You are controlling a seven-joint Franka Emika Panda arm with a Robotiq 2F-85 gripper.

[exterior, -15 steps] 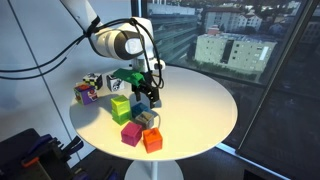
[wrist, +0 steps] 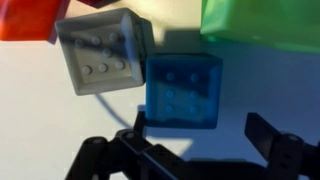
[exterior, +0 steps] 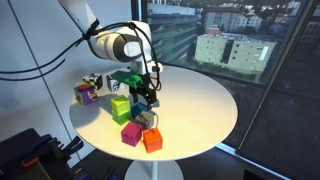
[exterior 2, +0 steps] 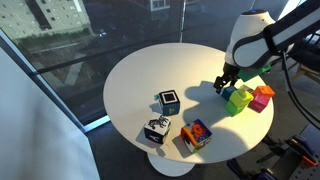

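Note:
A blue block (wrist: 184,92) with round dimples on its face lies below my gripper in the wrist view. The fingers stand wide open, one finger (wrist: 112,156) to the lower left and the other to the lower right, and nothing is gripped. Against the blue block's left side is a grey dimpled block (wrist: 103,50). A green block (wrist: 262,22) is at the top right of that view. From outside, the gripper (exterior: 147,99) hangs low over the table, close beside the green stack (exterior: 121,109).
A magenta block (exterior: 131,133) and an orange-red block (exterior: 152,139) lie near the table's front edge. Patterned cubes, one of them black and white (exterior 2: 157,129) and one multicoloured (exterior 2: 196,135), stand apart from the group. Much of the white tabletop (exterior 2: 140,80) is bare.
My gripper appears slightly lower over the blocks than before. The blocks keep their places.

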